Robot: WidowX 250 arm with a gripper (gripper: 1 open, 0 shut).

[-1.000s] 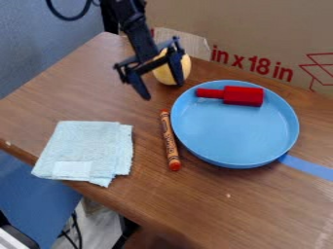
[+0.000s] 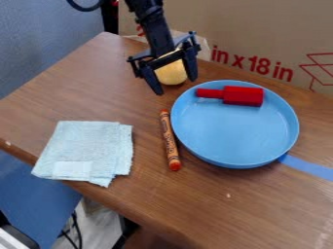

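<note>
My gripper hangs over the back middle of the table with its fingers apart, in front of and partly over a round yellow object. Below and to the right, a blue plate holds a red object with a handle on its back part. An orange marker-like stick lies just left of the plate. A folded light blue cloth rests at the front left of the table.
A cardboard box stands behind the table. Blue tape runs right of the plate. The table's left and back left area is mostly bare, with its edge beside the cloth.
The gripper has moved right and slightly down over the last second, coming more in front of the yellow object. The objects on the table look unchanged.
</note>
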